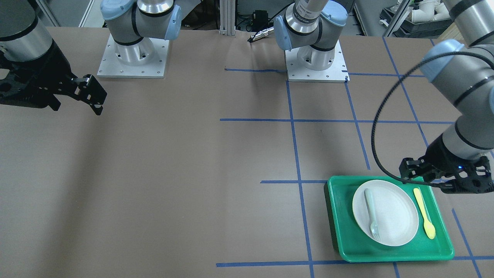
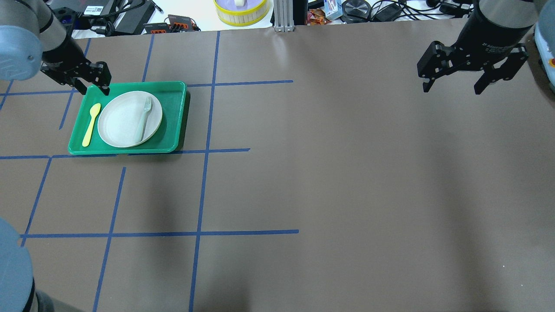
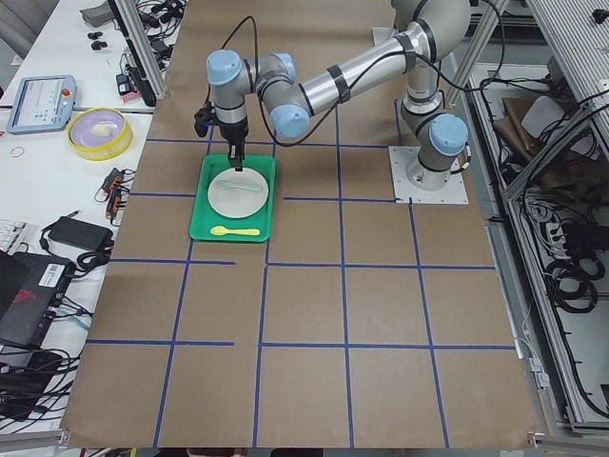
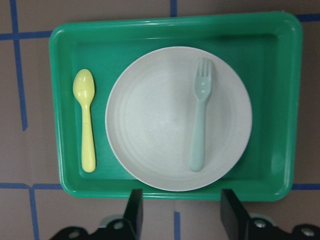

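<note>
My gripper is open and empty, held above the near edge of a green tray (image 4: 270,100). The white plate (image 4: 150,125) sits inside the tray, with a pale mint fork (image 4: 199,125) lying on it, tines toward the far side in the wrist view. A yellow spoon (image 4: 87,140) lies in the tray beside the plate, on the left in that view. In the front view the arm's black gripper end (image 1: 419,169) hangs higher than the tray, at its back side.
A second black gripper (image 2: 471,73) hangs at the top right of the top view, away from the tray. The table (image 2: 338,182) is mostly bare, marked with blue tape lines. A side bench with electronics and a yellow container (image 3: 100,148) stands beyond the table edge.
</note>
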